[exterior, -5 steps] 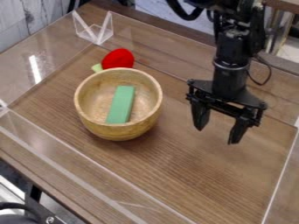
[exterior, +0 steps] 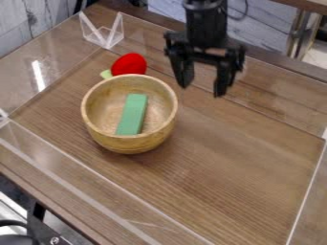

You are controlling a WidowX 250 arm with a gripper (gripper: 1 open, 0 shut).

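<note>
My gripper (exterior: 205,72) is a dark, blurred shape at the top middle, right of the red object, above bare table, with its fingers pointing down and apart, open with nothing clear between them. A wooden bowl (exterior: 160,116) holds a green block (exterior: 132,114). A red round object (exterior: 129,64) with a small pale green part lies behind the bowl at the upper left.
A clear wire or plastic item (exterior: 102,29) sits at the back left. The wooden table (exterior: 230,182) is bare across the right and front. A dark cable or part shows at the lower left edge.
My gripper has moved up and back, away from the right middle of the table. The bowl, green block and red object have stayed in place.
</note>
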